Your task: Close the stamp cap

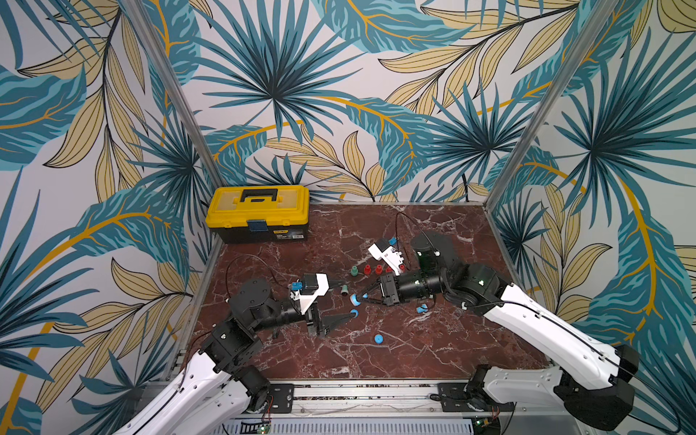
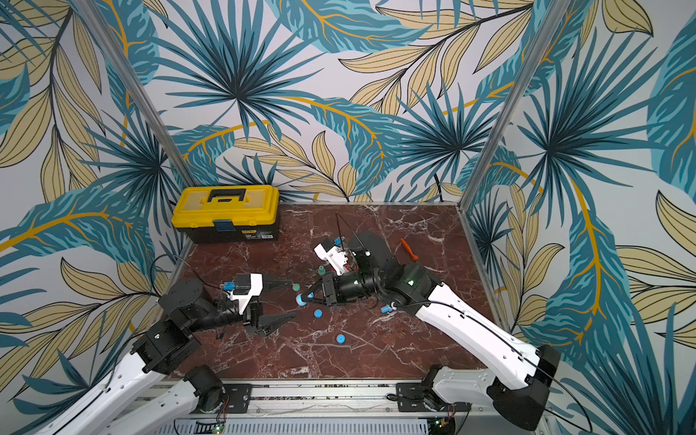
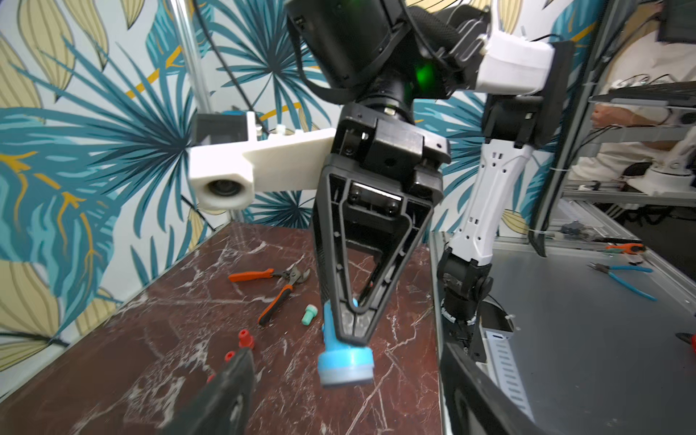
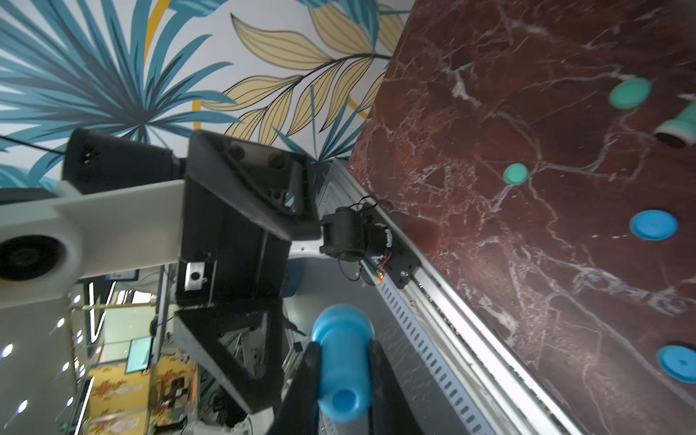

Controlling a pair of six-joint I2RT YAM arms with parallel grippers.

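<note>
A blue stamp is pinched by my right gripper, its wide end pointing toward my left gripper. The right wrist view shows that same stamp between the right fingers. My left gripper stands open around the stamp's wide end, its fingers apart and not touching it. Two flat blue caps lie on the table: the nearer cap and another cap. Whether the held stamp has a cap on it, I cannot tell.
Green caps and a green stamp lie close by. Several red stamps stand in a row behind. Another blue piece rests below the right arm. A yellow toolbox occupies the back left; the front table is mostly clear.
</note>
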